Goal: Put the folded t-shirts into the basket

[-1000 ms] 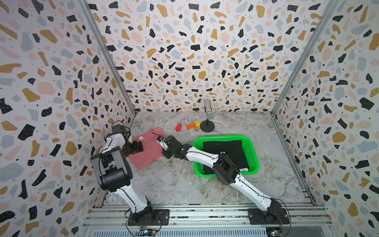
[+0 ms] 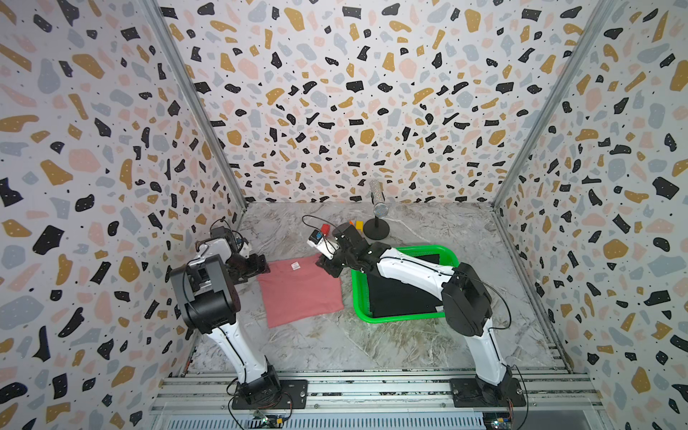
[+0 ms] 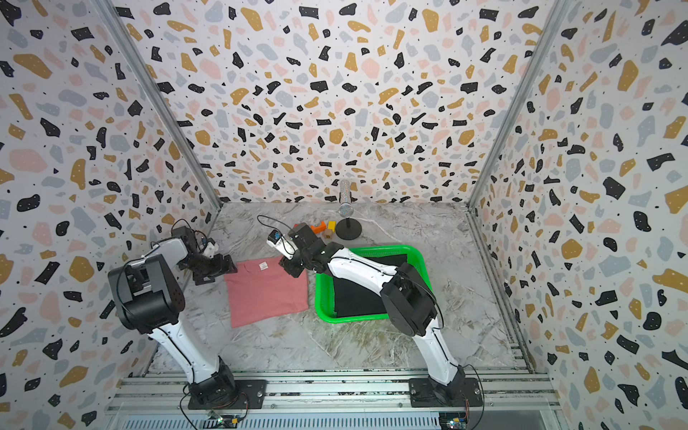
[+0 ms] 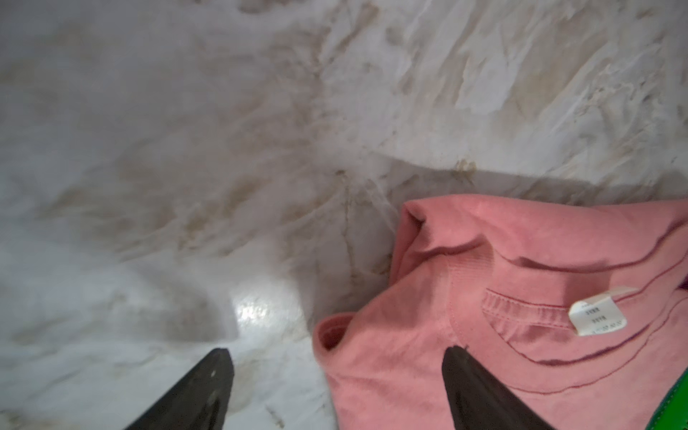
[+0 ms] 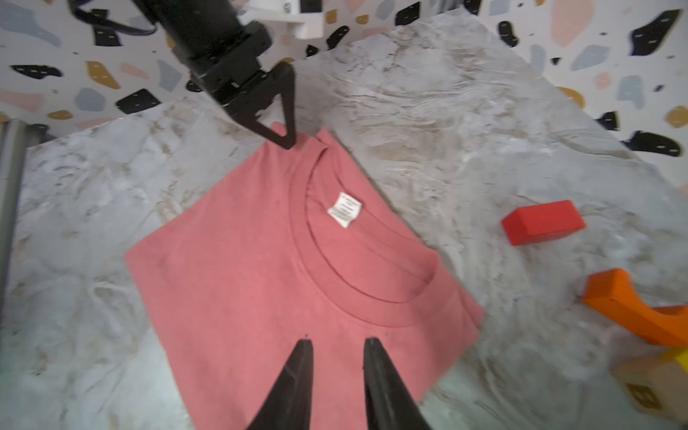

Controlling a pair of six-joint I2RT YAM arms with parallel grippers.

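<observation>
A folded pink t-shirt (image 2: 301, 295) lies flat on the marble table left of the green basket (image 2: 362, 304), its white label at the far side. Inside the basket lies something black and folded (image 2: 401, 301). My left gripper is at the shirt's far left corner; its fingers are spread, one over bare table and one over the pink cloth. My right gripper hangs at the shirt's far right corner in the top views. Its fingers stand slightly apart, with the cloth visible below and no fold seen between them.
Behind the shirt are a red block (image 5: 542, 223), an orange block (image 5: 636, 306) and a yellow block (image 5: 655, 383). A round black stand (image 2: 376, 229) stands behind the basket. The table in front of the shirt is clear.
The shirt has moved right, closer to the basket, and turned so its edges lie straighter. My right arm has moved right and back; my left gripper has shifted only slightly.
</observation>
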